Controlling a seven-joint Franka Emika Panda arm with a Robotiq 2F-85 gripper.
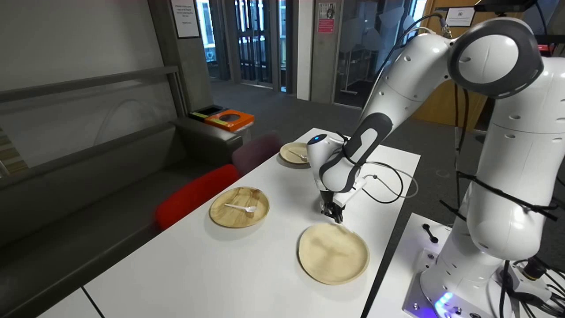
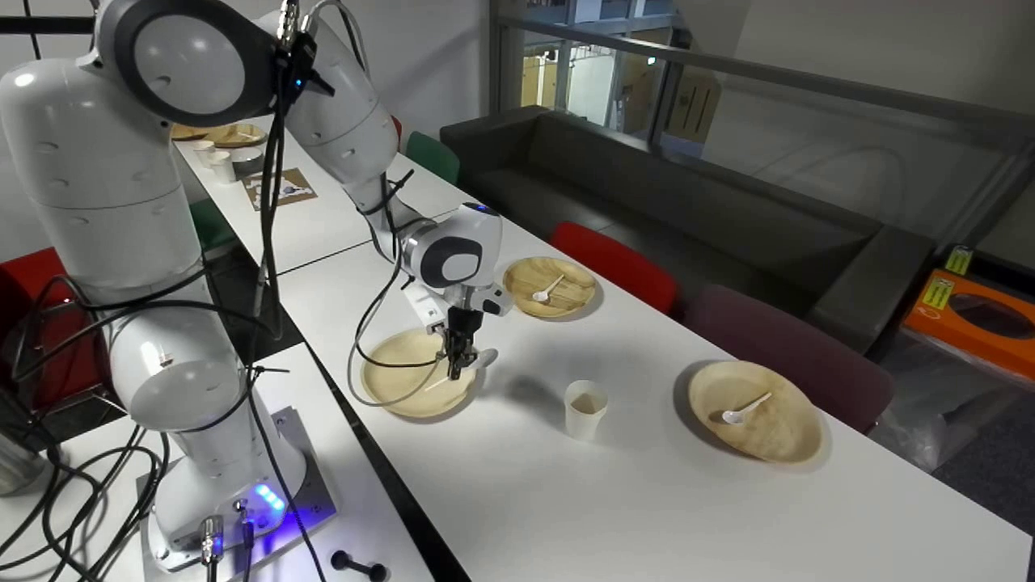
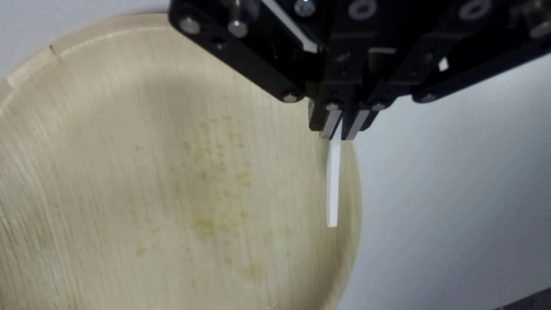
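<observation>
My gripper is shut on the handle of a white plastic spoon (image 3: 333,196); the handle's end sticks out past the fingertips. In exterior view 2 the spoon's bowl (image 2: 486,358) shows on the other side of the gripper (image 2: 456,370). The spoon hangs across the edge of the near pale wooden plate (image 2: 407,349), its handle over the plate. Exterior view 1 has the gripper (image 1: 333,215) just past the far rim of that plate (image 1: 333,254), which is empty. A pale cup (image 2: 586,411) stands upright on the table beyond the gripper.
Another wooden plate (image 1: 222,217) holds a white spoon (image 1: 245,207). A third plate (image 2: 796,427), farther along the table, also has a spoon (image 2: 745,408) in it. Bare white tabletop (image 2: 621,504) surrounds the cup. Chairs line the sofa side.
</observation>
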